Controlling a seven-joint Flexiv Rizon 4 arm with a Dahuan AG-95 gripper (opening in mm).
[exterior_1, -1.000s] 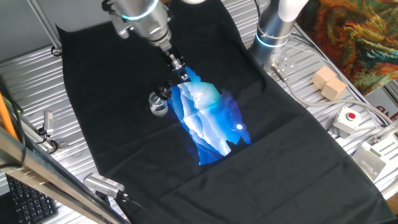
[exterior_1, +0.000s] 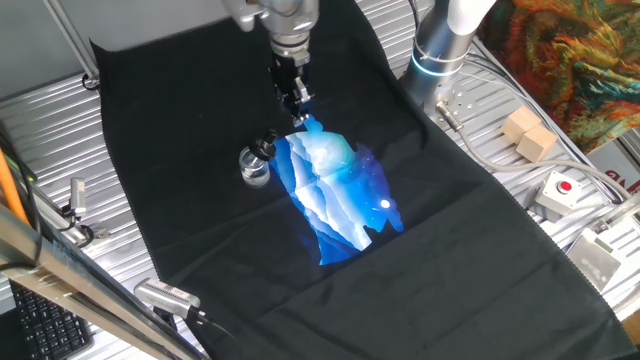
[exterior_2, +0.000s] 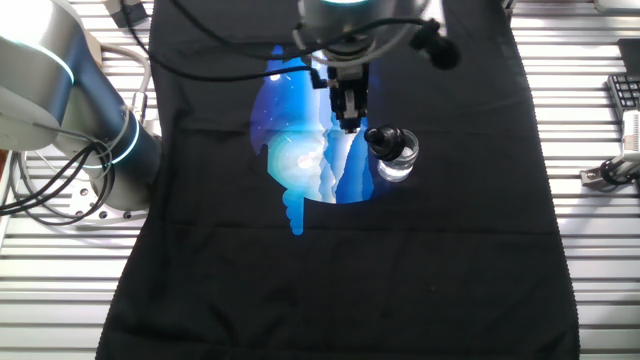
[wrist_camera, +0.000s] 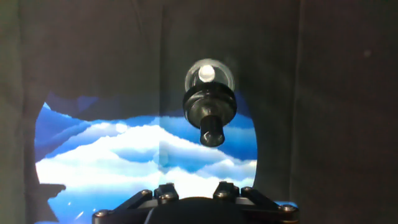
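Note:
A clear glass bottle (exterior_1: 255, 170) with a black top (exterior_1: 264, 146) stands on the black cloth, at the edge of a bright blue-and-white picture patch (exterior_1: 330, 185). My gripper (exterior_1: 298, 115) hangs above the cloth, apart from the bottle and a little to its upper right in the first exterior view. Seen from the other side, the bottle (exterior_2: 398, 165) is just right of the gripper (exterior_2: 350, 126). In the wrist view, the black top (wrist_camera: 210, 106) lies ahead of the gripper, whose two fingers stand open with nothing between them.
Wide bare cloth (exterior_2: 430, 270) lies on the side of the bottle away from the picture patch. Wooden blocks (exterior_1: 529, 135) and a red-button box (exterior_1: 559, 194) sit beyond the cloth's right edge. A silver camera-like device (exterior_1: 168, 297) is at the lower left, and the arm's base (exterior_2: 122, 165) stands beside the cloth.
My arm's wrist has swung rightward and upward in the first exterior view, leaving the gripper more upright. Its fingertips stay near the same spot. The bottle has not moved.

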